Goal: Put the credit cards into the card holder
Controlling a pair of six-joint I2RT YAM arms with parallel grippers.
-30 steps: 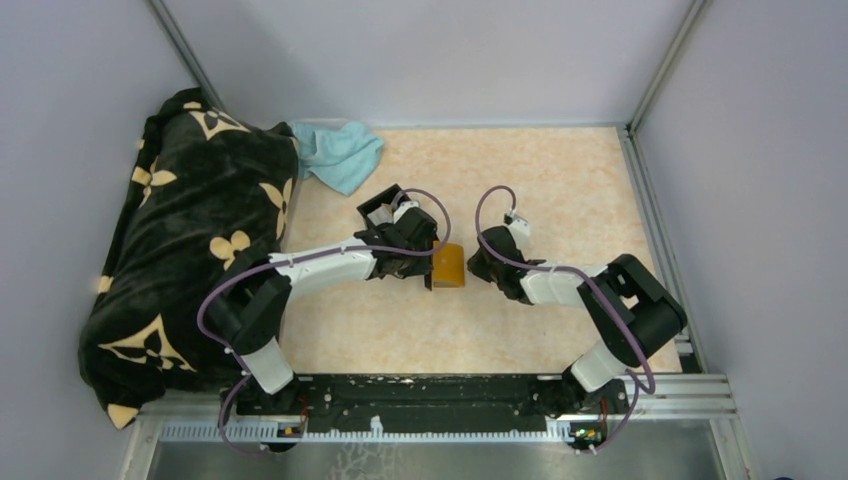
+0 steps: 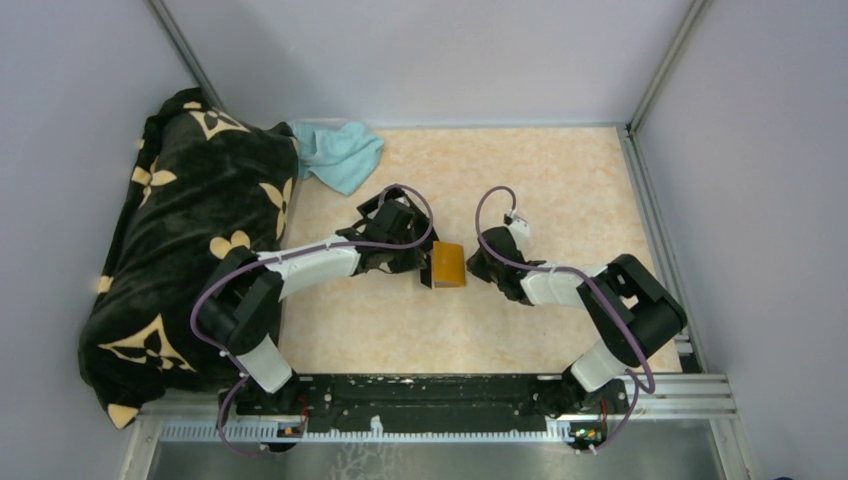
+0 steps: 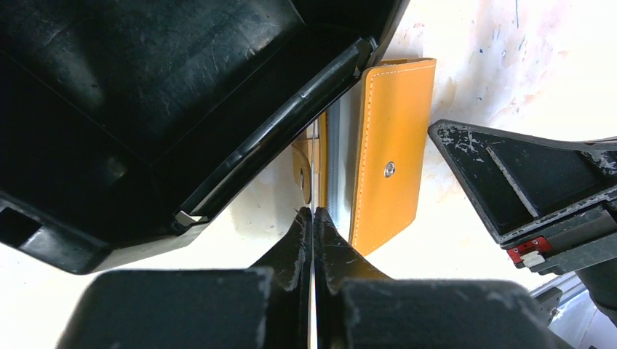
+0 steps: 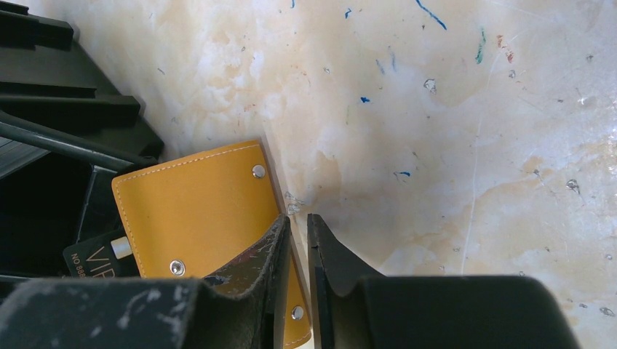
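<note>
The orange card holder stands between my two grippers, its spine and studs showing in the right wrist view. My left gripper is shut on a thin card, seen edge-on in the left wrist view. From the right wrist view it is a black card lettered VIP, at the holder's left side; part of it is hidden behind the holder. At the holder's right edge my right gripper is closed with a narrow gap, the orange holder edge between its fingers.
A black tray lies beside the left gripper, close to the holder. A light-blue cloth lies at the back left, and a dark patterned blanket covers the left side. The right side of the table is clear.
My left gripper has moved a little to the left, taking the black card with it away from the holder. The right arm and the holder have stayed put.
</note>
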